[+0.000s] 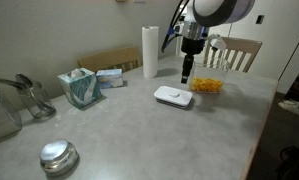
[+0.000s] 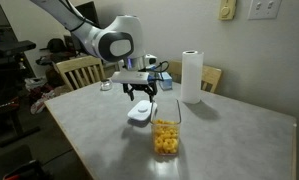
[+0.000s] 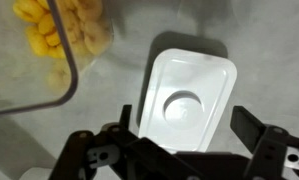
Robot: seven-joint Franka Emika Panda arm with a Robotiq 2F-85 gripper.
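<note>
On the grey table lies a white rectangular lid (image 1: pixel 173 96) with a round knob in its middle; the wrist view shows this lid (image 3: pixel 186 98) just ahead of and between my fingers. My gripper is open, with nothing between its fingertips. Exterior view 1 has the gripper (image 1: pixel 194 78) above the table, beyond the lid and slightly to its right. Beside the lid stands a clear container (image 2: pixel 166 138) without a cover, its lower part filled with orange-yellow pieces. Part of that container (image 3: pixel 74 80) fills the upper left of the wrist view.
A paper towel roll (image 1: pixel 150 52) stands at the back, near a patterned carton (image 1: pixel 80 88) and a blue box (image 1: pixel 110 78). A metal bowl (image 1: pixel 59 157) sits at the near left. The table's front middle is clear.
</note>
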